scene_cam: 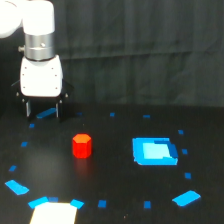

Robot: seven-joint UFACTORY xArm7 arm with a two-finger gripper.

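A small red block [82, 146], with a hexagonal outline, sits on the dark table left of the middle. To its right lies a blue-rimmed square [138, 150] with a white and pale blue middle; whether it is a shallow tray or a flat marking, I cannot tell. My white gripper [43, 110] is at the back left, pointing down, well apart from the red block. Its dark fingers stand wide apart, with no object seen gripped between them.
Blue tape pieces [17, 187] and several small blue squares mark the tabletop. A pale object [54, 213] is cut off by the bottom edge. A dark curtain [140, 50] hangs behind. Between the red block and the blue-rimmed square the table is clear.
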